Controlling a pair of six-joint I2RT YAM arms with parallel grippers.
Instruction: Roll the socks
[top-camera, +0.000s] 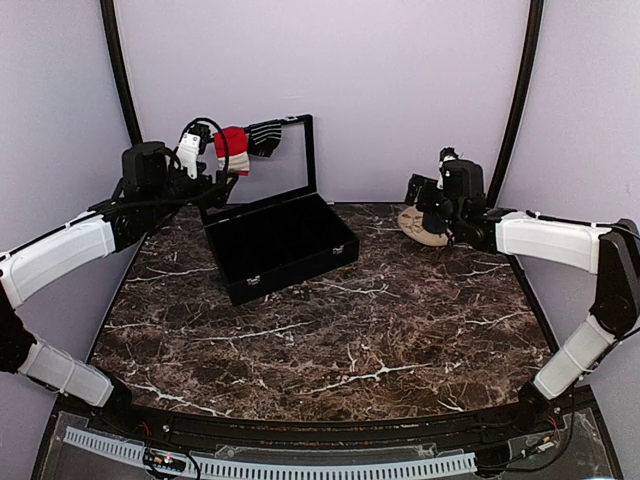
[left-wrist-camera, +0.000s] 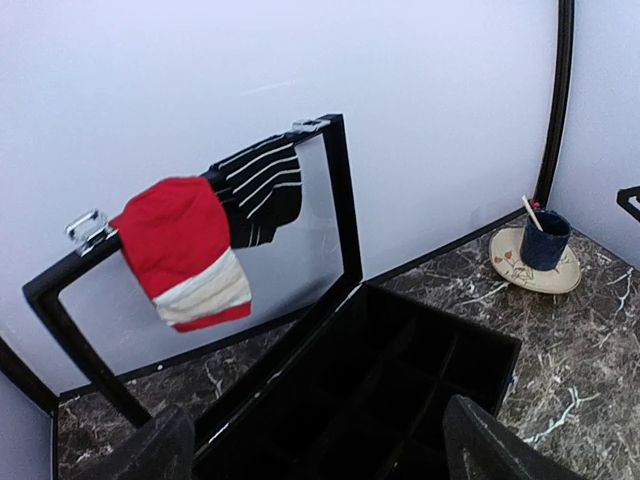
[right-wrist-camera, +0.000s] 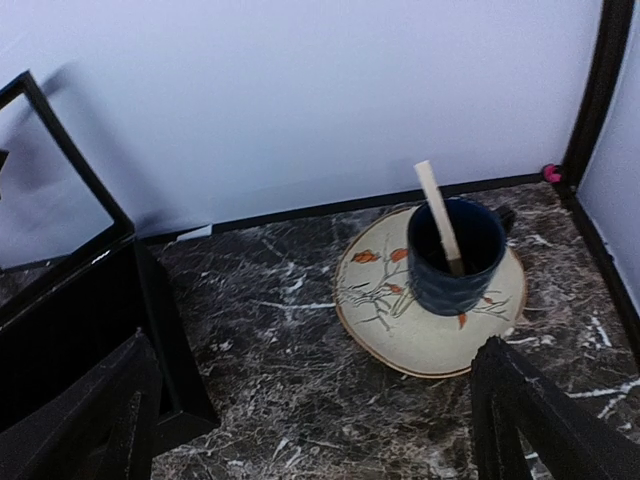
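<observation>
A red sock with a white band (left-wrist-camera: 178, 232) and a black sock with white stripes (left-wrist-camera: 262, 188) hang side by side over the top bar of the box's raised lid frame. In the top view the red sock (top-camera: 232, 145) is partly covered by my left arm's cable. My left gripper is open and empty, facing the box and the hanging socks without touching them. On the right, my right gripper stands open too, nothing between its fingers, above the table near the plate.
The black box (top-camera: 290, 275) with inner compartments stands open at the table's left back. A dark blue mug (right-wrist-camera: 455, 275) holding a pale stick sits on a cream plate (right-wrist-camera: 390, 345) at the back right. The front and middle of the marbled table (top-camera: 360, 350) are clear.
</observation>
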